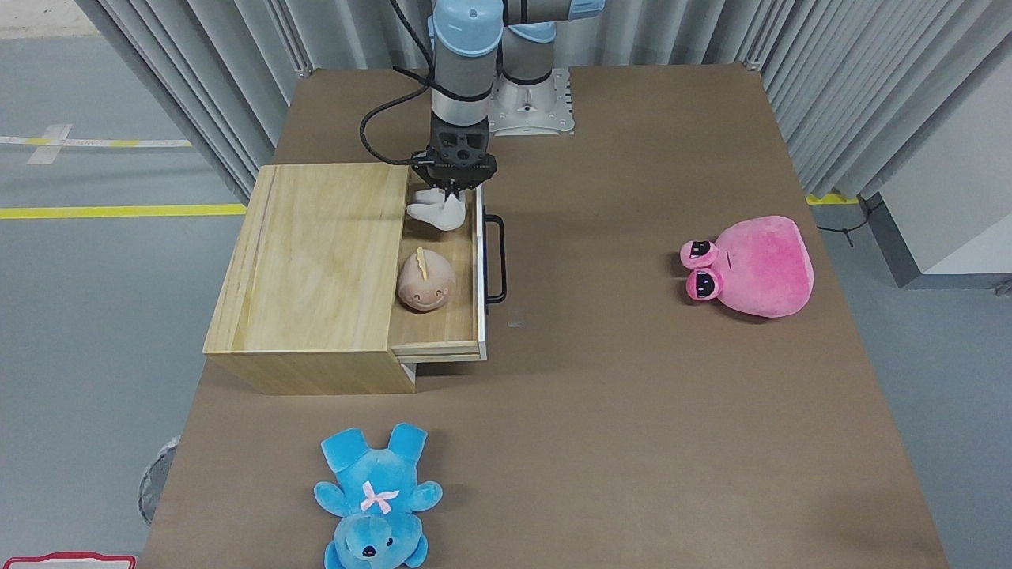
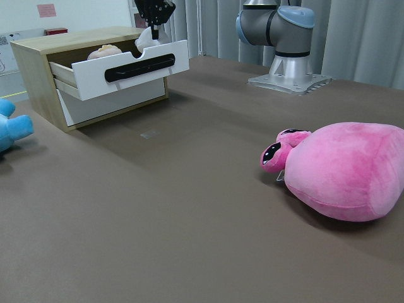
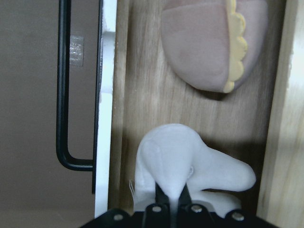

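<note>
My gripper (image 1: 453,190) is shut on a white plush toy (image 1: 433,210), holding it inside the back end of the open drawer of a light wooden cabinet (image 1: 308,256). In the wrist view the toy (image 3: 166,156) sits between the drawer's walls, bunched at the fingertips. A beige plush with a yellow trim (image 1: 424,283) lies in the drawer, toward the front-view camera from the white toy. The drawer's black handle (image 1: 500,256) faces right.
A pink plush (image 1: 759,269) lies on the table at the right. A blue bear (image 1: 377,498) lies at the near side, below the cabinet. The middle of the table (image 1: 626,398) is clear.
</note>
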